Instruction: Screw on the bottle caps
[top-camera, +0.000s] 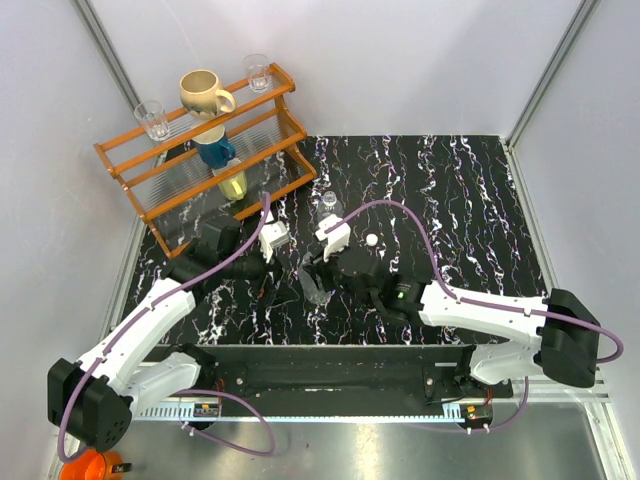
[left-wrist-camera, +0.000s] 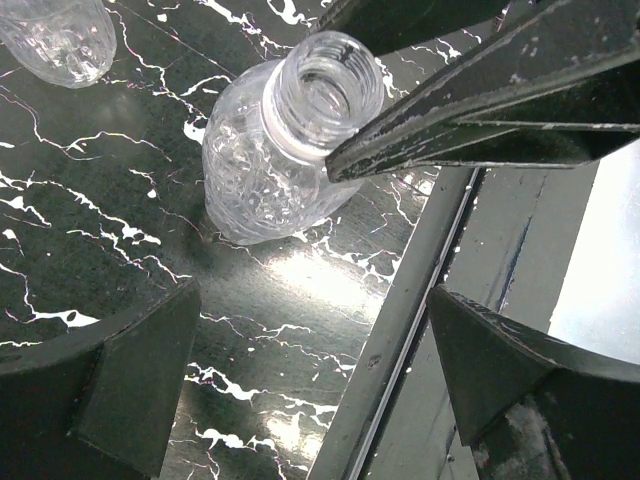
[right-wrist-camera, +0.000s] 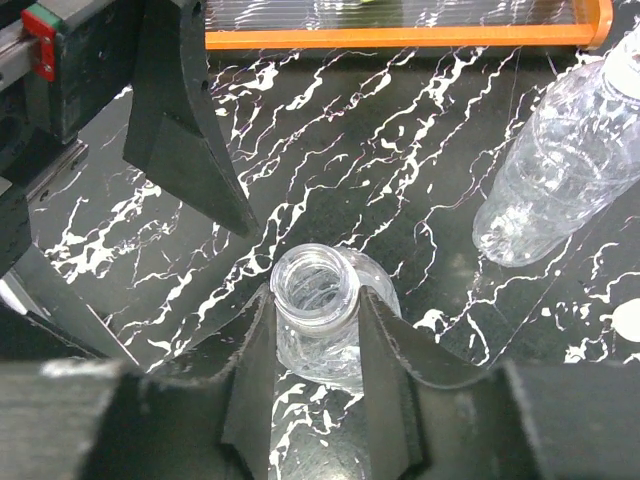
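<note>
A clear uncapped bottle is near the front of the dark table, between the two arms. My right gripper is shut on its threaded neck, a fingertip on either side of the open mouth. In the left wrist view the same bottle leans a little. Beside it my left gripper stands open, with only bare tabletop between its fingers. Farther back is a second clear bottle. A white cap lies to the right of the bottles, in part at the right wrist view's edge.
A wooden rack with mugs and glasses stands at the back left. The table's front edge runs close to the held bottle. The marbled tabletop is clear at the back right.
</note>
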